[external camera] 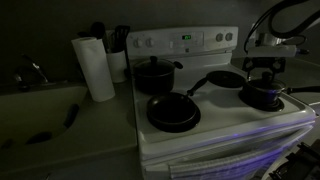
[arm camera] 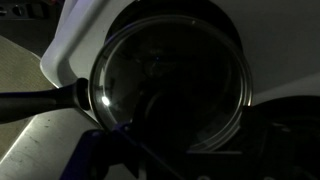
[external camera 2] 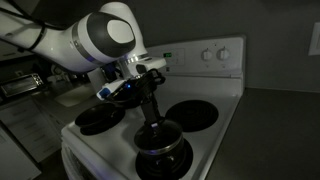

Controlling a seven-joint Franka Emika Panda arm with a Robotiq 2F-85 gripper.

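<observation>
A small dark saucepan (external camera: 262, 97) with a glass lid (arm camera: 170, 85) sits on the front right burner. Its handle (arm camera: 40, 103) runs out to the left in the wrist view. My gripper (external camera: 264, 73) hangs right above the lid, its dark fingers apart on either side of the lid's middle in exterior view 1. In the wrist view the fingers are barely lit at the bottom edge, and whether they touch the lid's knob cannot be made out. Exterior view 2 shows the pot (external camera 2: 160, 145) below the fingers, with the gap between them hidden.
A black frying pan (external camera: 173, 112) rests on the front left burner, and a lidded black pot (external camera: 155, 74) stands behind it. Paper towels (external camera: 94, 70) and a sink (external camera: 40, 115) are to the left.
</observation>
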